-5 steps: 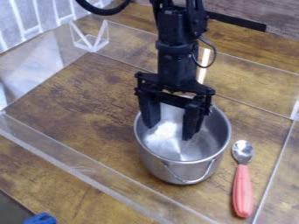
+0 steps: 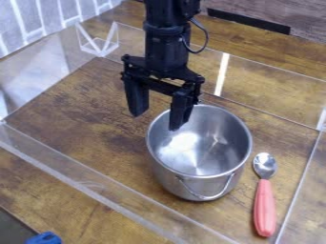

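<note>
A steel pot (image 2: 199, 167) with a wire handle stands on the wooden surface. My black gripper (image 2: 158, 112) is open above the pot's back-left rim, one finger over the wood left of it and the other over the opening, with nothing seen between them. A spoon with a red handle (image 2: 265, 205) lies to the right of the pot.
The wooden table (image 2: 71, 124) is clear to the left and behind. Transparent panels edge the work area. A blue object (image 2: 45, 237) sits at the bottom left corner, partly out of view.
My gripper has moved up and to the left, from over the middle of the pot's opening to its back-left rim. The pot and spoon stay in place.
</note>
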